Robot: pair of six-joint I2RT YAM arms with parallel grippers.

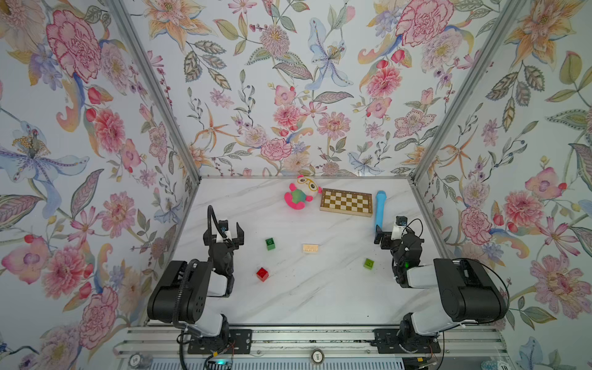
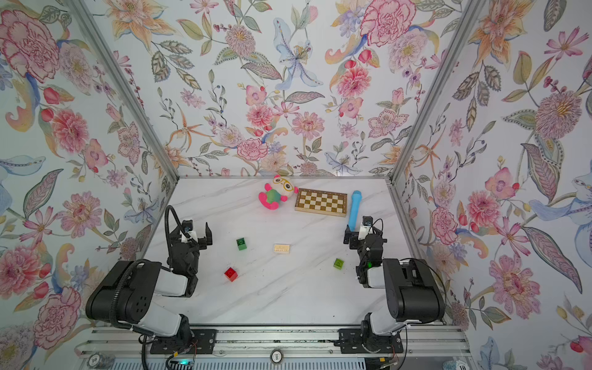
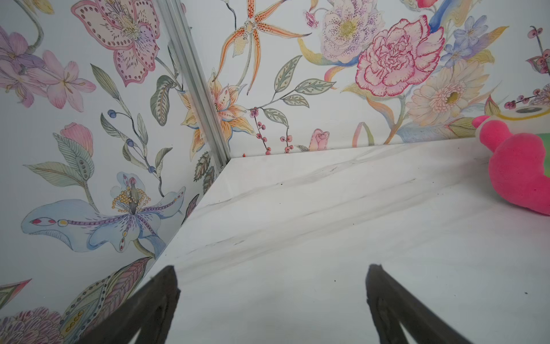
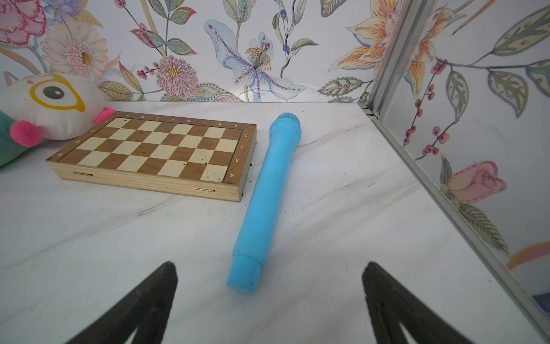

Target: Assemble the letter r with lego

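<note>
Across the near half of the table lie separate lego blocks: a dark green one [image 1: 270, 243], a red one [image 1: 262, 273], a beige oblong one [image 1: 310, 248] and a light green one [image 1: 368, 263]. None of them touch each other. On the left, my left gripper is open and empty, with the dark green and red blocks to its right in the top views. My right gripper also stands open, a little beyond the light green block and to its right. Neither wrist view shows any block.
At the back are a pink plush toy [image 1: 298, 193], a wooden chessboard box [image 4: 154, 149] and a blue microphone-shaped stick [image 4: 266, 200], whose near end points toward my right gripper. Patterned walls enclose the table [image 1: 333, 289]. Its front middle is clear.
</note>
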